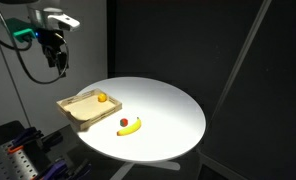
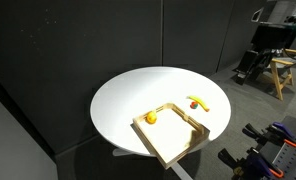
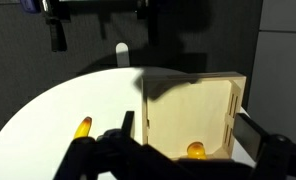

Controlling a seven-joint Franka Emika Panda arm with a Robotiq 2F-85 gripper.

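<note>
My gripper is open and empty in the wrist view, its dark fingers wide apart over the tray. From outside, the gripper (image 1: 60, 66) hangs high, well above the table and on its robot side. A shallow wooden tray (image 3: 173, 112) lies near the table's edge, with an orange fruit (image 3: 196, 151) inside it. That fruit (image 2: 152, 118) sits toward one end of the tray (image 2: 176, 148). Outside the tray, a yellow banana (image 1: 130, 128) rests beside a small red fruit (image 1: 124, 122). Only part of the banana (image 3: 83, 128) shows in the wrist view; the red fruit does not.
The round white table (image 1: 173, 105) has broad free room on the side away from my arm. A dark floor surrounds it. In exterior view 2, a wooden chair (image 2: 281, 73) stands at the far right, clear of the table.
</note>
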